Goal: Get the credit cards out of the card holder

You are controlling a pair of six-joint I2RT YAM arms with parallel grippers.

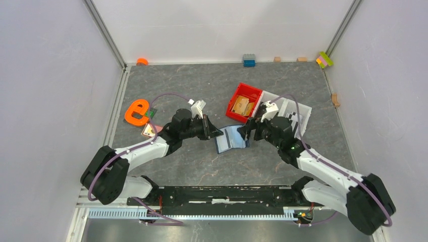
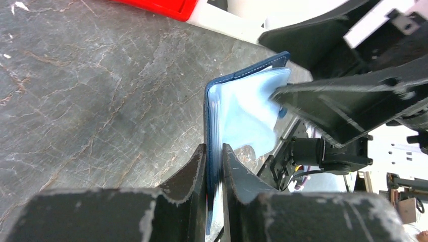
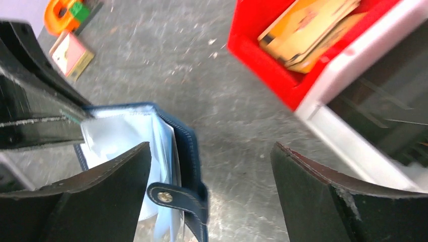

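Observation:
The card holder (image 1: 231,141), dark blue with pale translucent sleeves and a snap strap, hangs splayed at the centre. My left gripper is shut on one edge of it; in the right wrist view its fingers are at the far edge. My right gripper stands open over the near side, the snap strap (image 3: 189,201) between its spread fingers but apparently not gripped. In the left wrist view its fingers are beside the sleeves. I cannot tell whether cards are inside the holder.
A red box (image 1: 235,111) with tan items and a white partitioned tray (image 1: 305,113) lie behind my right gripper. An orange toy (image 1: 131,113) and a small card box (image 1: 148,130) sit at the left. The front middle of the table is clear.

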